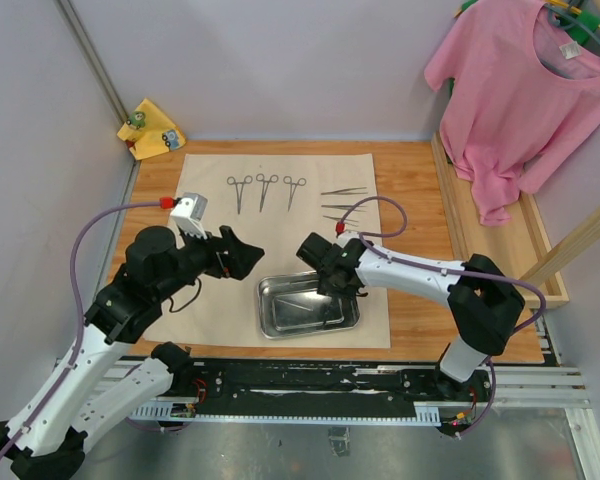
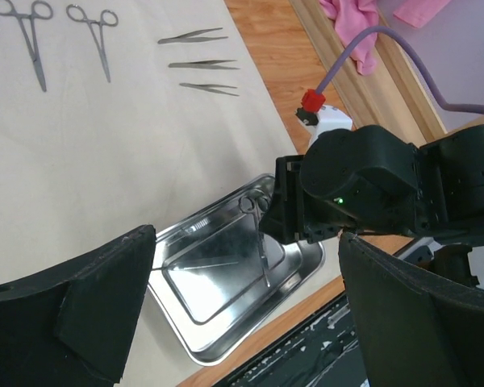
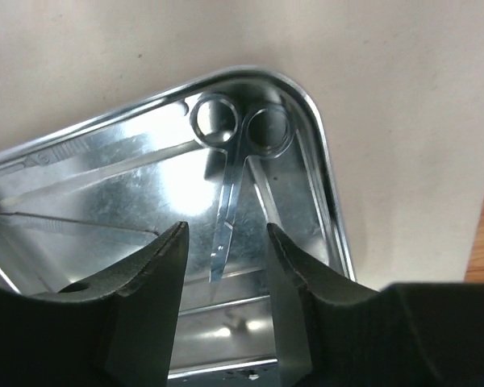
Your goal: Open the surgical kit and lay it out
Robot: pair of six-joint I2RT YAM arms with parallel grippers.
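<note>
A steel tray (image 1: 280, 322) rests on the beige paper, holding one scissor-like instrument (image 3: 226, 210) with ring handles at its right end and thin straight instruments. Above it, my right gripper is open, pointing down at the ringed instrument, nothing visibly between its fingers. Three ringed clamps (image 1: 266, 190) lie in a row at the back of the paper, with three tweezers (image 1: 342, 191) stacked to their right. My left gripper hangs open over the paper, left of the tray.
A pink shirt (image 1: 510, 100) hangs over a wooden frame (image 1: 540, 275) at the right. A yellow cloth (image 1: 150, 130) sits at the back left. The middle of the paper (image 1: 220, 280) is clear.
</note>
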